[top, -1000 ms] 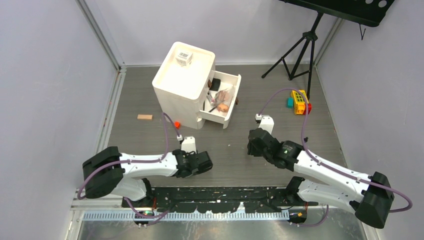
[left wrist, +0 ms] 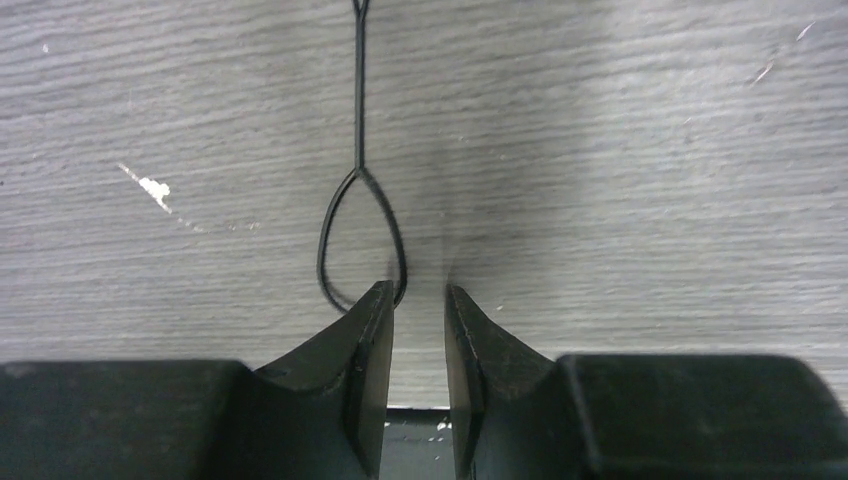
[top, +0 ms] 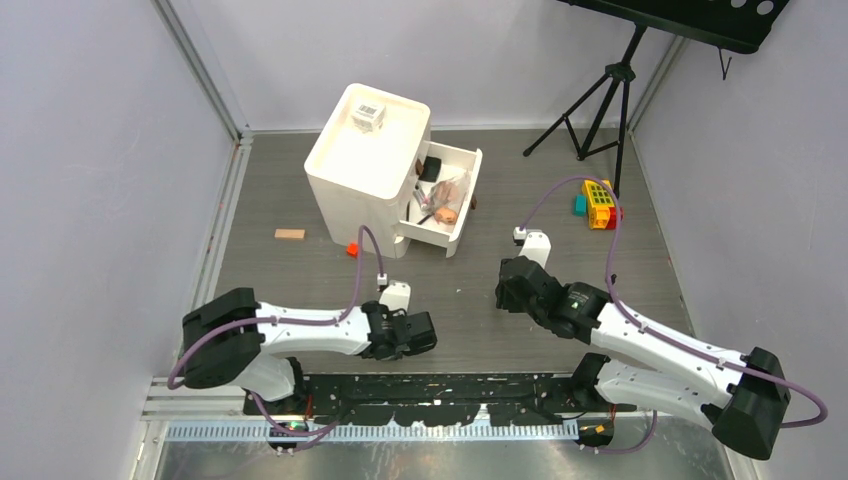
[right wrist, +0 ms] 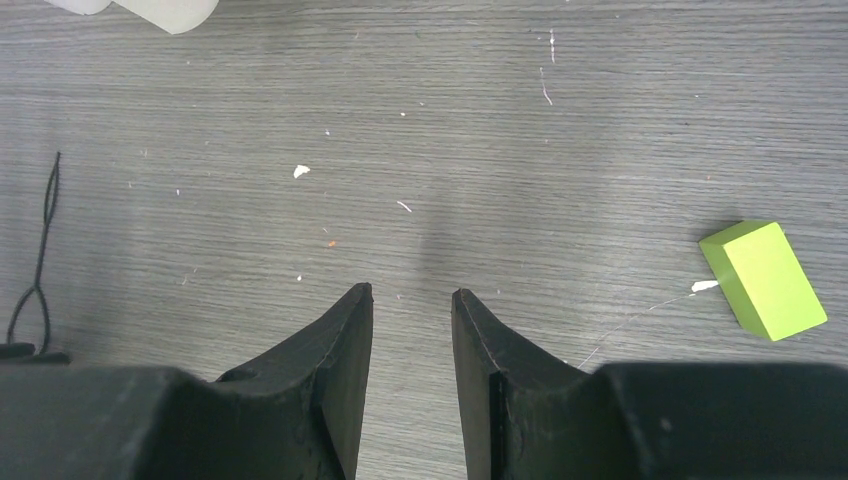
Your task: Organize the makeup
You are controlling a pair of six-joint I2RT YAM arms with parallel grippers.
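Observation:
A white cabinet (top: 355,160) has a drawer (top: 441,236) pulled out, holding small mixed items. A thin black wire loop (left wrist: 359,120) lies on the table, its rounded end at the left fingertip of my left gripper. Those fingers are low and close together with a narrow gap; whether anything is held is unclear. The same wire shows at the left edge of the right wrist view (right wrist: 42,250). My right gripper is partly open over bare table, nothing between its fingers, left of a green block (right wrist: 760,280).
A small white box (top: 368,115) sits on the cabinet. A wooden piece (top: 290,234) and a red piece (top: 352,250) lie at the left middle. Coloured toys (top: 598,205) and a black stand (top: 620,72) occupy the back right. The middle front is mostly clear.
My left arm has moved rightward across the front of the table. The right arm has shifted very slightly; the cabinet and drawer look unchanged.

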